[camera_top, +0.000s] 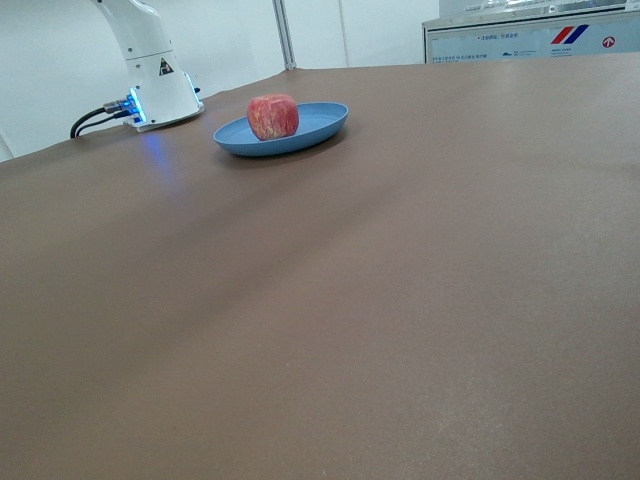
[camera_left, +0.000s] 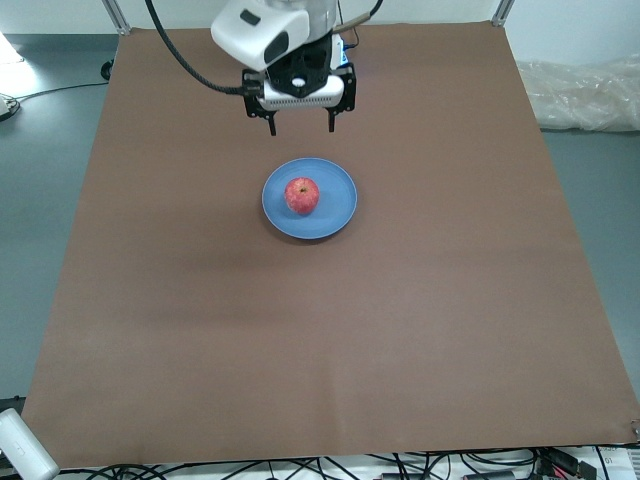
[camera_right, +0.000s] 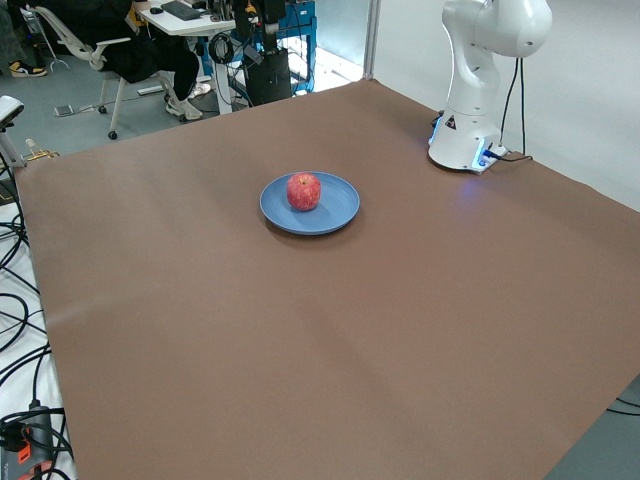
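Observation:
A red apple (camera_left: 302, 196) rests on a round blue plate (camera_left: 310, 225) on the brown table; the apple (camera_top: 273, 117) and plate (camera_top: 320, 125) also show in the top view, and in the right view the apple (camera_right: 304, 191) sits on the plate (camera_right: 330, 215). In the left view my gripper (camera_left: 301, 130) hangs behind and above the plate, toward the arm's base, its two black fingers apart with nothing visible between them. In the top view only the white arm shows; in the right view part of the black gripper also shows, at the top edge.
The brown table (camera_left: 330, 340) is otherwise bare, with wide free room around the plate. Cables lie beyond the table's edge at the bottom of the left view. A person sits at a desk (camera_right: 195, 22) in the background of the right view.

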